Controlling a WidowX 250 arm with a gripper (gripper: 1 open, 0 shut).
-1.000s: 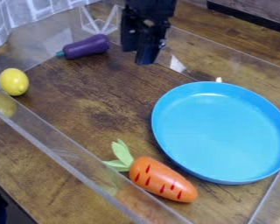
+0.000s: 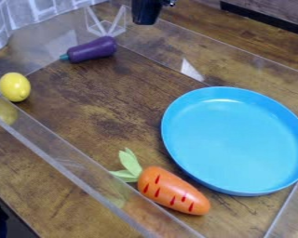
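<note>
My gripper (image 2: 146, 13) is a dark shape at the top centre, mostly out of frame, so its fingers cannot be made out. Below and left of it lies a purple toy eggplant (image 2: 92, 50). A yellow lemon (image 2: 15, 86) rests at the left. A blue plate (image 2: 233, 139) fills much of the right side, and an orange toy carrot (image 2: 171, 190) with pale green leaves lies below-left of the plate.
Clear plastic walls edge the wooden work surface (image 2: 96, 121). The middle of the surface, between eggplant, lemon, plate and carrot, is bare wood.
My gripper has moved upward, away from the surface, and is now mostly out of the frame. The toys and plate have stayed where they were.
</note>
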